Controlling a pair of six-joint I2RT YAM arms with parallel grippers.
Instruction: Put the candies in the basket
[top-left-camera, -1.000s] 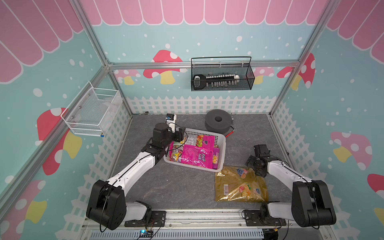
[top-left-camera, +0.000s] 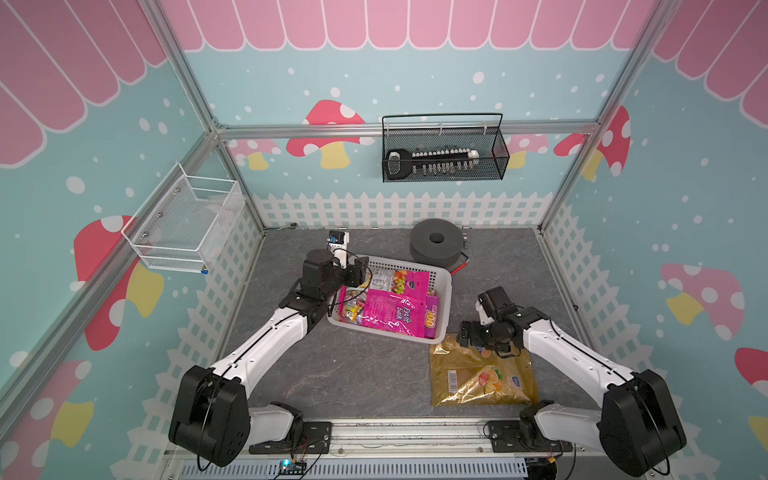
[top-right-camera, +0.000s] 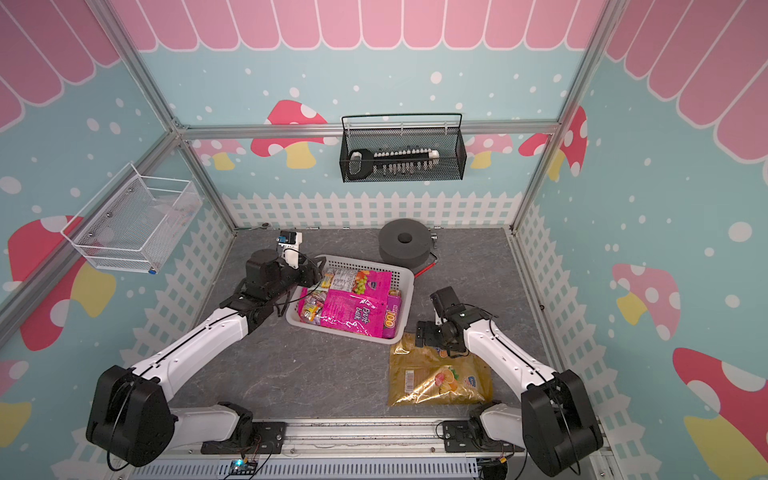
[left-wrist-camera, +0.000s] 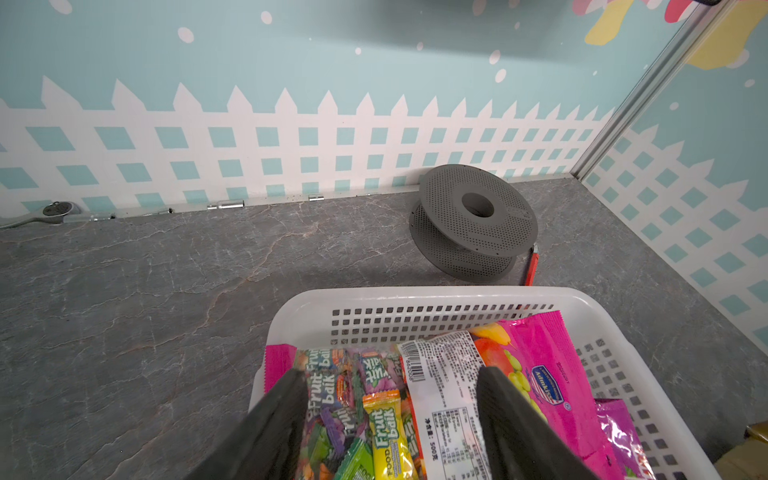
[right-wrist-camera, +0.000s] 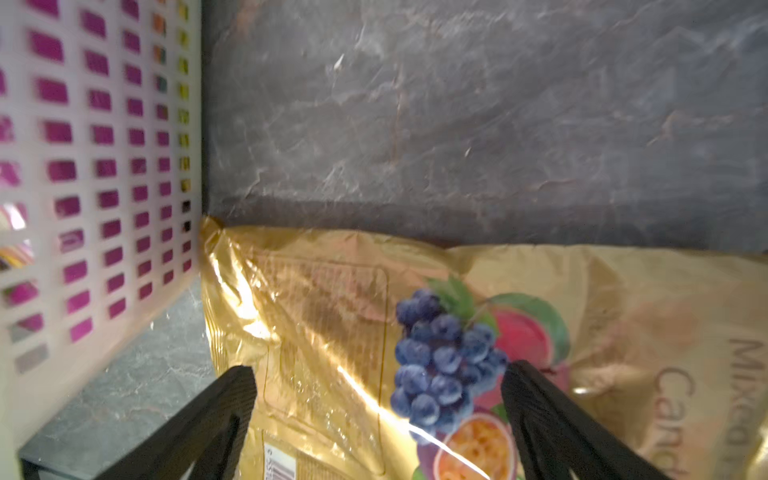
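Pink and multicoloured candy bags (top-left-camera: 392, 308) lie inside the white perforated basket (top-left-camera: 389, 337). A gold candy bag (top-left-camera: 472, 382) rests flat on the table, just in front of the basket's right end. Over the basket's back left corner hangs my left gripper, its fingers apart; candy bags show below and beyond the gap, none gripped. My right gripper is open above the far part of the gold bag, whose grape print shows between the fingers. From above, that arm hides part of the bag's far edge.
A dark grey spool (top-left-camera: 437, 242) and a red-handled tool (left-wrist-camera: 531, 266) sit behind the basket. A black wire basket (top-left-camera: 445, 153) and a white wire rack (top-left-camera: 188, 224) hang on the walls. Bare table lies left and front of the basket.
My right gripper has moved left, from the gold bag's far right corner to over its far edge. The left gripper has shifted slightly left. Basket and bags look unmoved.
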